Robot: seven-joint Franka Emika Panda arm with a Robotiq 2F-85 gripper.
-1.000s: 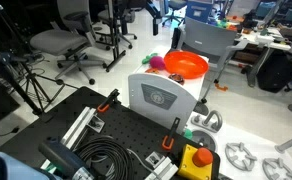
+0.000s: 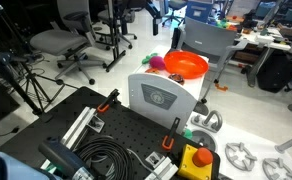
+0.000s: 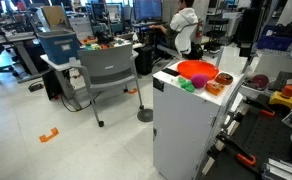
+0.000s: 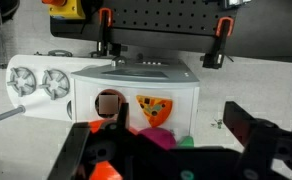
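In the wrist view my gripper is open, its black fingers wide apart with nothing seen between them. Below it, a wedge like a pizza slice [image 4: 154,106] and a round brown piece [image 4: 109,103] lie on a white surface. A pink-purple object [image 4: 158,138] and a green one [image 4: 186,142] are partly covered by the gripper. An orange-red plate [image 2: 186,65] rests on the same surface, with the purple object [image 2: 157,62] beside it in exterior view 1. Exterior view 2 shows the green object [image 3: 186,84] near the surface's edge.
A grey panel [image 2: 161,97] stands between the objects and the black base, where cables [image 2: 104,158] lie coiled. Toy burners [image 4: 54,82] and a faucet [image 2: 212,121] are at one side. A yellow box with a red button [image 2: 197,160] stands at the base's corner.
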